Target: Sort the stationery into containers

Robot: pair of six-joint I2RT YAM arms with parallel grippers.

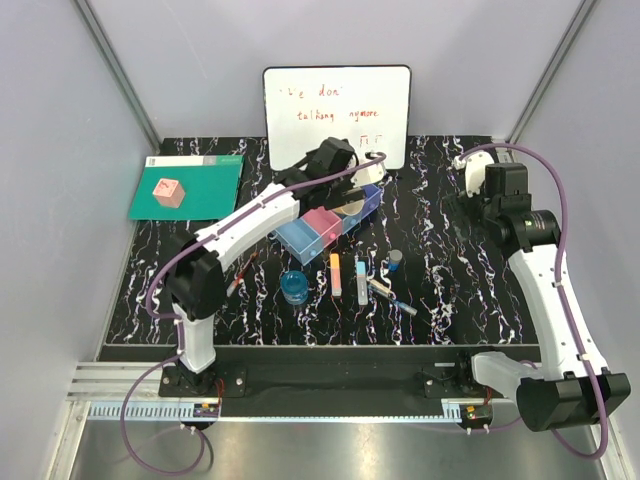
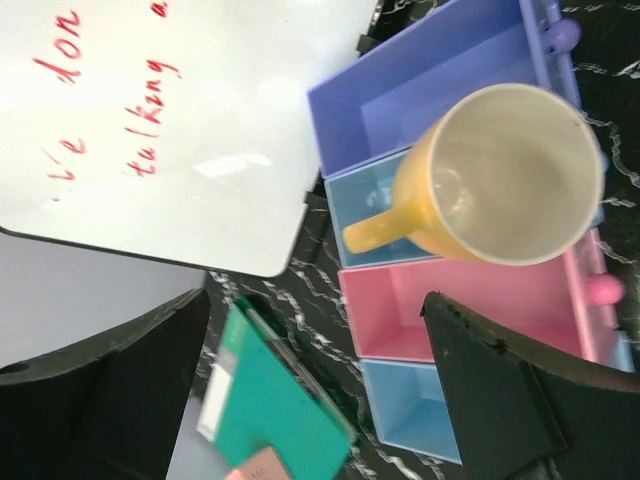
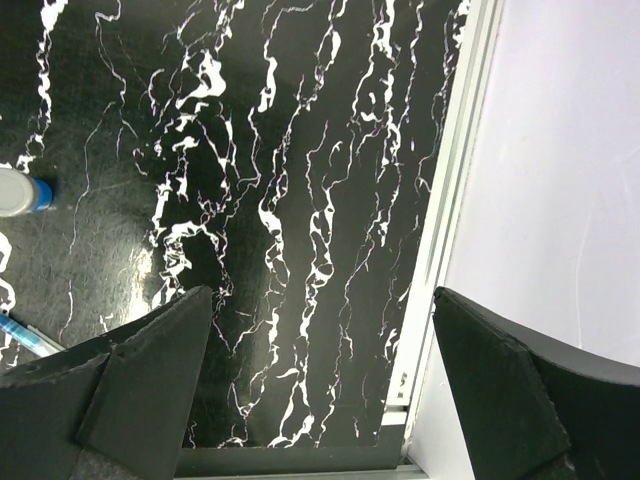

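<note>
Above the compartment box [image 1: 300, 239], my left gripper [image 1: 357, 185] stands open with nothing between its fingers. A yellow mug [image 2: 510, 180] stands upright in the box, its mouth up and its handle toward the whiteboard. Pink, blue and violet compartments show around it in the left wrist view. In front of the box lie an orange-topped stick [image 1: 336, 275], a blue-topped stick [image 1: 362, 284], a blue-and-white pen [image 1: 393, 298] and a red pen [image 1: 241, 274]. My right gripper is open over bare table at the right.
A blue glass jar [image 1: 294, 287] and a small grey-topped cap [image 1: 395, 257] stand at the front. Behind the box leans a whiteboard [image 1: 338, 110]. A green folder [image 1: 210, 195] with a pink block [image 1: 169, 193] lies back left. The table's right side is clear.
</note>
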